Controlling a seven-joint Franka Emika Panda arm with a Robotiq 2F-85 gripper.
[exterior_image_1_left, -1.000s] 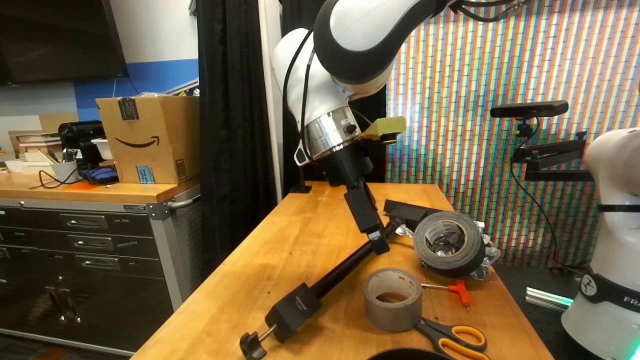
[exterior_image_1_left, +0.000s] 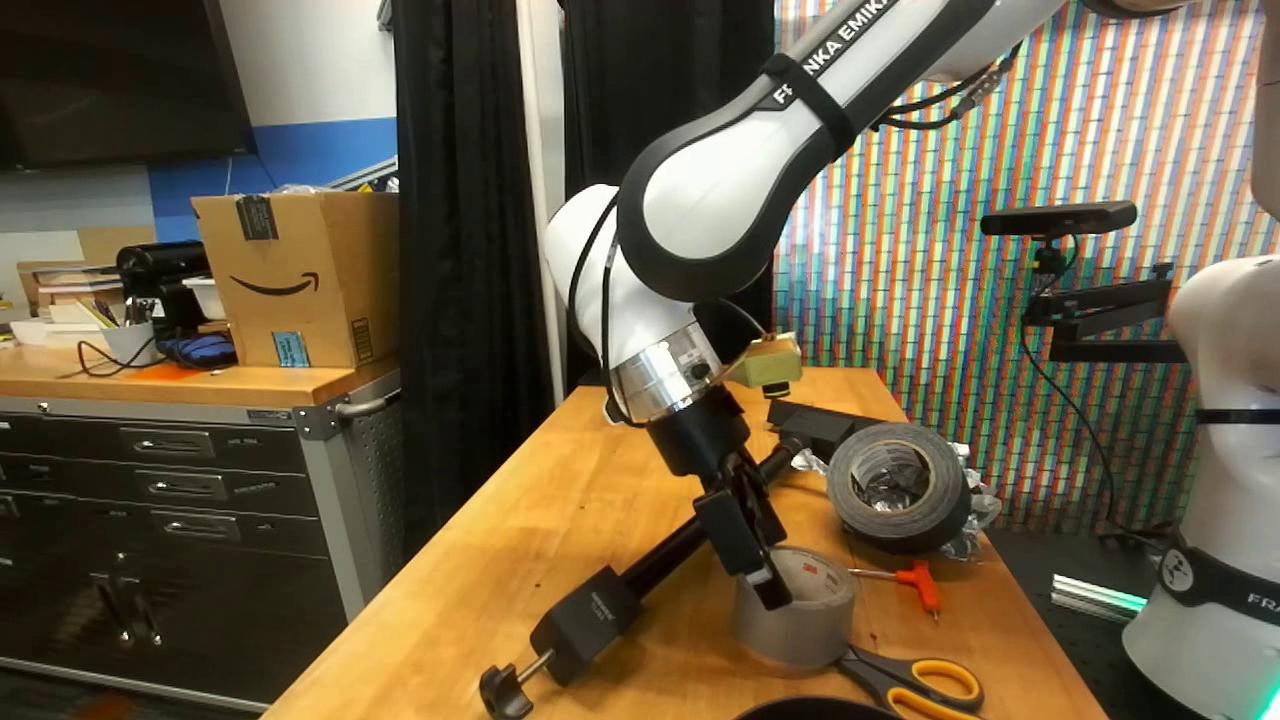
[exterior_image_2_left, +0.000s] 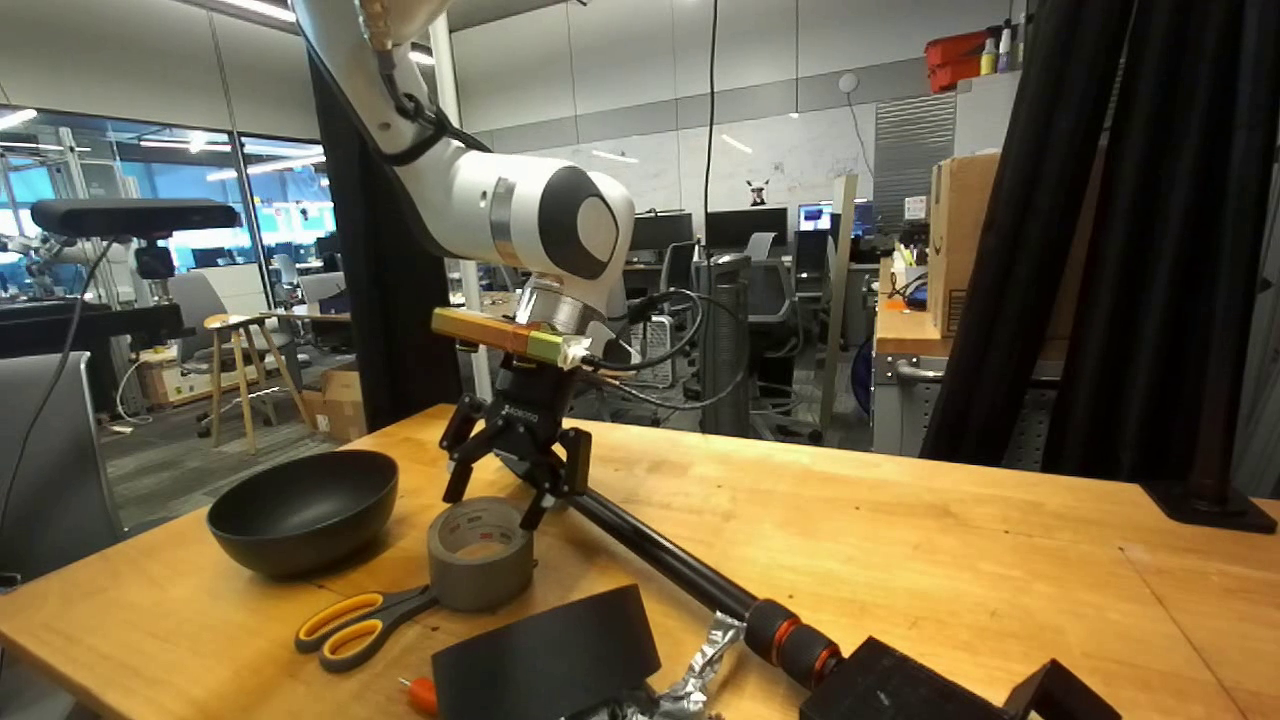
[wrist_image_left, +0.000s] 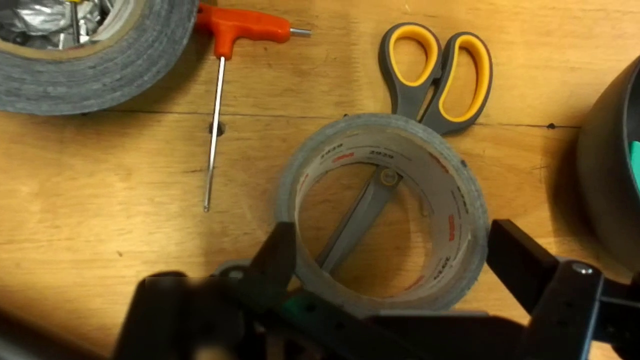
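Note:
A grey tape roll (wrist_image_left: 474, 252) lies flat-side down on the wooden table, over the blades of a pair of scissors (wrist_image_left: 483, 72); part of a blade shows through its hole. My gripper is spread wide above the roll, one dark fingertip at each side of its rim. In exterior view 2 the gripper (exterior_image_2_left: 494, 498) slants down over the grey roll (exterior_image_2_left: 480, 582). Exterior view 1 has a finger (exterior_image_1_left: 738, 540) in front of the roll's near-left rim. Whether the fingers touch the roll cannot be told.
An orange-handled hex key (wrist_image_left: 252, 25) and a larger dark tape roll (wrist_image_left: 138, 72) lie to one side. On the other side stands a black bowl (exterior_image_2_left: 306, 528). A black bar (exterior_image_2_left: 672, 558) runs along the table close by. Farther table surface (exterior_image_2_left: 960, 540) is clear.
My gripper has come down from above the table to the grey roll. The roll and scissors have shifted slightly, and the roll looks a little tilted compared with before.

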